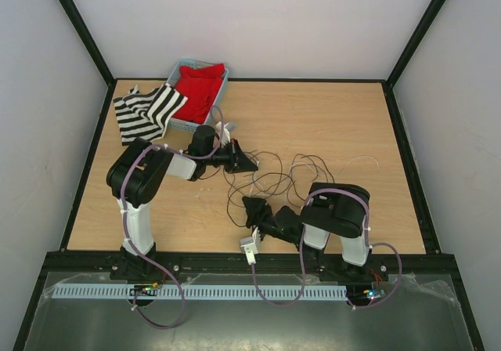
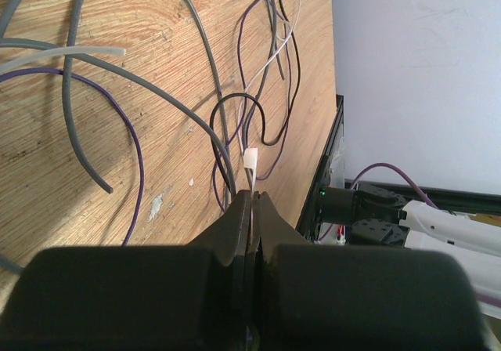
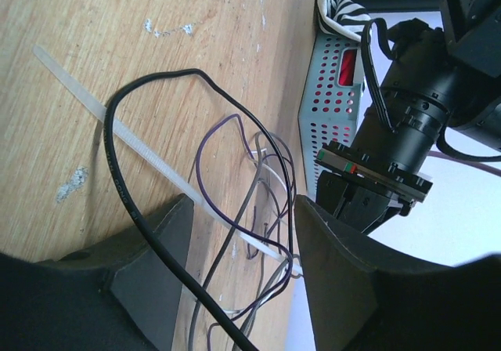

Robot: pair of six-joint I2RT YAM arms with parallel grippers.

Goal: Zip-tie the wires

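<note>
A bundle of black, purple and grey wires (image 1: 270, 180) lies looped on the table between the two grippers. My left gripper is shut on a thin white zip tie; its small white head (image 2: 250, 158) shows just beyond the fingertips. In the right wrist view, a translucent zip tie strap (image 3: 149, 153) runs diagonally from the bare wood down to the wires. Open around that strap, my right gripper has its fingers apart on either side. A black wire (image 3: 160, 249) crosses close in front of them. Contact between strap and fingers cannot be told.
At the back left stands a grey basket (image 1: 227, 75) with red cloth (image 1: 205, 85) in it, a striped cloth (image 1: 145, 112) beside it. Another thin white strand (image 1: 364, 157) lies to the right of the wires. The back right of the table is clear.
</note>
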